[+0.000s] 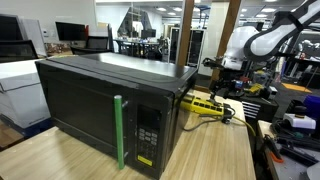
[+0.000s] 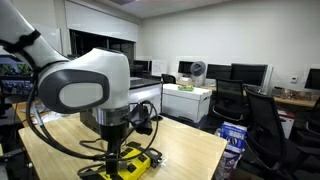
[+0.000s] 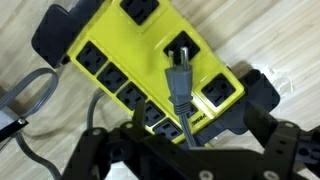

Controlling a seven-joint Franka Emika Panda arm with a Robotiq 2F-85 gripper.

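Observation:
A yellow power strip [image 3: 150, 62] with black outlets and black end caps lies on the wooden table, slanting across the wrist view. Over its right part is a grey plug [image 3: 179, 84], its prong end at one of the outlets; whether the prongs are inserted I cannot tell. The plug's cord runs down between the fingers of my gripper. Those fingers stand wide apart on either side of it, open and touching neither plug nor cord as far as shows. In exterior view 1 the strip [image 1: 203, 106] sits behind the microwave's right end, below the gripper.
A large black microwave [image 1: 120, 105] takes up much of the table, with a green handle [image 1: 119, 130] on its front. Loose dark cable [image 3: 40, 75] curls beside the strip. Bare wooden tabletop [image 2: 190, 145] extends beyond the strip in exterior view 2.

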